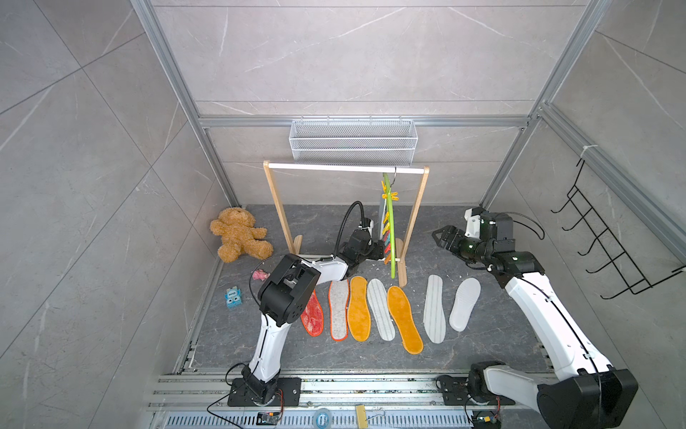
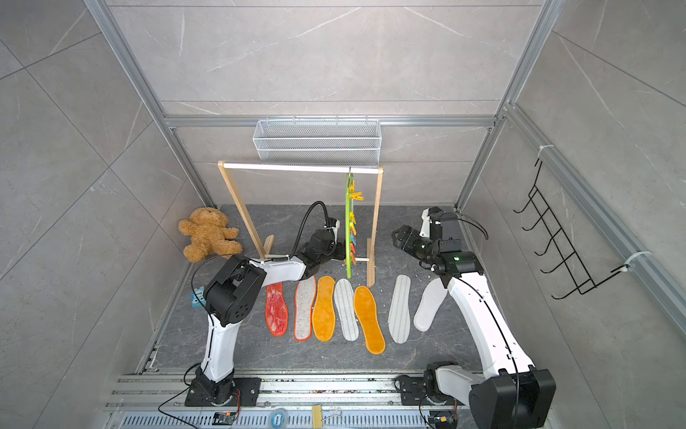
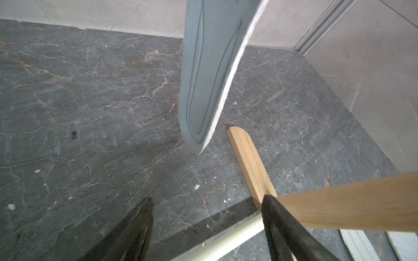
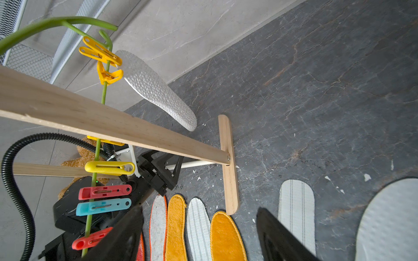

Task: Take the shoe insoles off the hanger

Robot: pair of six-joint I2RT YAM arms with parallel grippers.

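Note:
One grey insole (image 3: pixel 213 74) hangs from the green hanger (image 1: pixel 392 236) with colored clips, near the rack's right post. In the left wrist view its lower end is just ahead of my left gripper, whose fingers stand apart with nothing between them; from above this gripper (image 1: pixel 375 250) is beside the hanger's left side. The insole's white dimpled face (image 4: pixel 156 89) shows in the right wrist view. My right gripper (image 1: pixel 446 237), open and empty, is right of the rack.
A row of insoles (image 1: pixel 358 307) lies on the front floor. The wooden post (image 3: pixel 348 202) is close to my left gripper. A teddy bear (image 1: pixel 239 232) lies at the left, a wire basket (image 1: pixel 353 139) hangs behind, and a black rack (image 1: pixel 607 250) is on the right wall.

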